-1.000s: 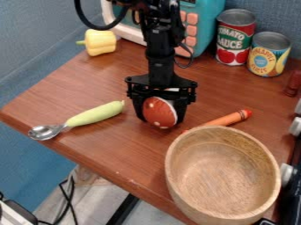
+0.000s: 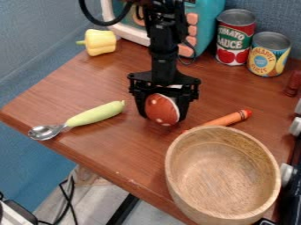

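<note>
My black gripper point(image 2: 163, 95) is low over the middle of the wooden table, around a red-orange ball-like object point(image 2: 163, 109) with a pale marking. Whether the fingers are closed on it is hard to tell, as the gripper's body hides them. A large wooden bowl point(image 2: 223, 175) sits at the front right, with an orange carrot-like stick point(image 2: 223, 121) just behind it. A spoon with a pale green handle point(image 2: 94, 114) lies at the left.
Behind stand a red can point(image 2: 234, 38), a yellow can point(image 2: 269, 55), a teal toy appliance point(image 2: 202, 18) and a yellow pepper point(image 2: 100, 41). A small red bottle point(image 2: 294, 84) is at the right edge. The left-middle tabletop is clear.
My gripper and the red-orange object have shifted very slightly upward. The other things are unmoved.
</note>
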